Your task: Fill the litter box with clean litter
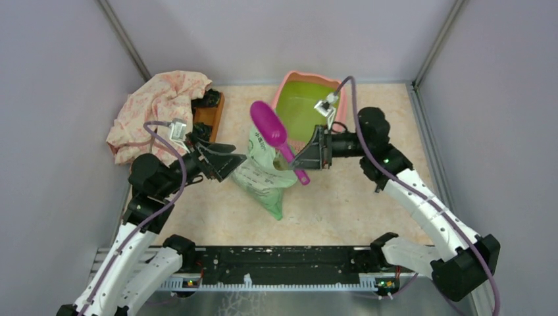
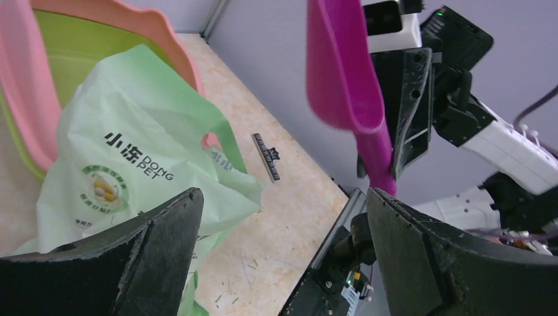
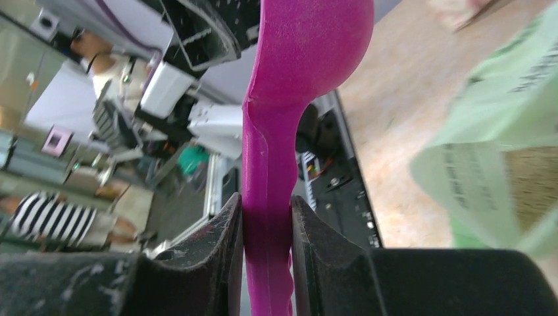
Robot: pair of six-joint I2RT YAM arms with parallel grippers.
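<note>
A magenta scoop (image 1: 266, 125) hangs over the green litter bag (image 1: 260, 191); my right gripper (image 1: 296, 161) is shut on its handle (image 3: 266, 224), and the scoop's head points up-left. Behind the bag is the pink litter box (image 1: 309, 99), its green floor bare where visible. My left gripper (image 1: 233, 160) stands open just left of the bag, whose printed top (image 2: 131, 164) fills much of the left half of the left wrist view. Brown contents (image 3: 530, 191) show in the bag's mouth in the right wrist view.
A pink patterned cloth (image 1: 154, 115) lies at the back left beside a wooden tray (image 1: 209, 117) holding black items. A dark strip (image 2: 266, 158) lies on the table's right side. The front middle of the table is clear apart from the bag.
</note>
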